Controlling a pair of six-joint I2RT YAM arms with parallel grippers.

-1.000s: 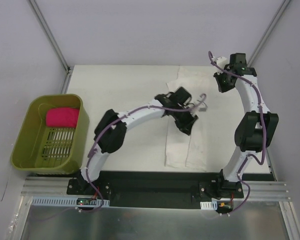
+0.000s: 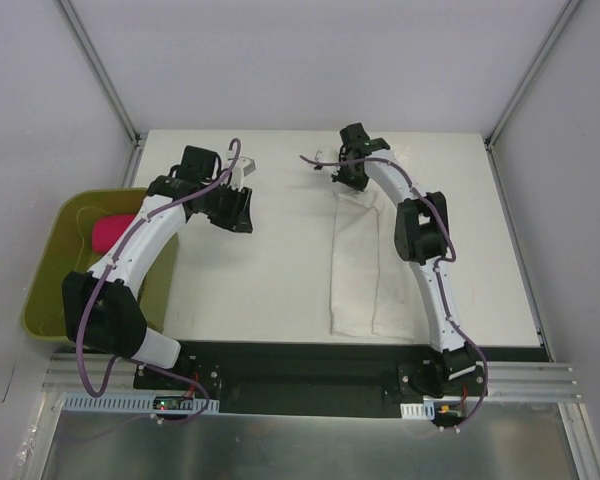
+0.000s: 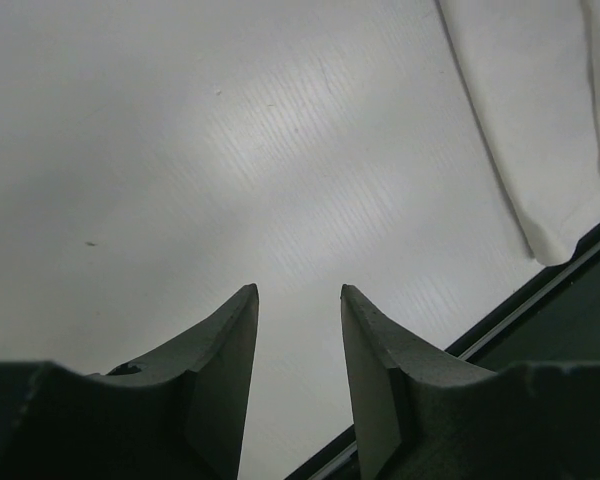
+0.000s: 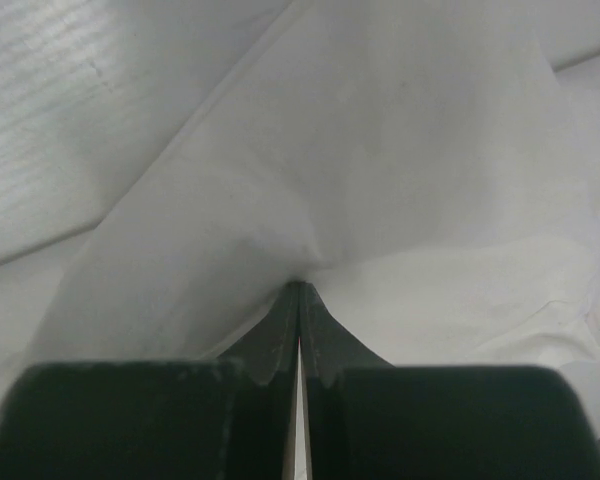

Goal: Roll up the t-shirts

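A white T-shirt (image 2: 355, 280) lies lengthwise on the right half of the table; its near part shows two long panels. My right gripper is shut at the shirt's upper part, pressed on the fabric; whether cloth is caught between the tips cannot be seen. My left gripper stands open over bare table, left of the shirt, nothing between its fingers. The shirt's edge (image 3: 520, 180) shows at the upper right of the left wrist view.
A green basket (image 2: 42, 280) with a red rolled item (image 2: 108, 230) sits at the left, partly under my left arm. The table's middle-left (image 2: 260, 250) is clear. Walls border the table at back and sides.
My left arm has swung left, away from the shirt toward the basket side. My right gripper has moved left from the right edge onto the shirt's upper part.
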